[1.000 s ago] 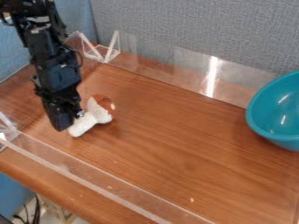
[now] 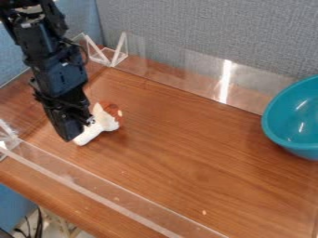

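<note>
My black gripper point(image 2: 77, 125) points down at the left side of the wooden table, at a white object point(image 2: 97, 128) with an orange-brown patch at its upper right end. The fingertips are at or against the white object's left part. Whether they are closed on it is hidden by the gripper body and too small to tell.
A teal bowl point(image 2: 293, 125) stands at the right edge. Clear plastic walls border the wooden table point(image 2: 199, 167), with white brackets point(image 2: 110, 54) at the back left and left. The middle and front right of the table are clear. Cables hang below at the front left.
The arm's upper part has shifted very slightly. The white object stays in about the same place.
</note>
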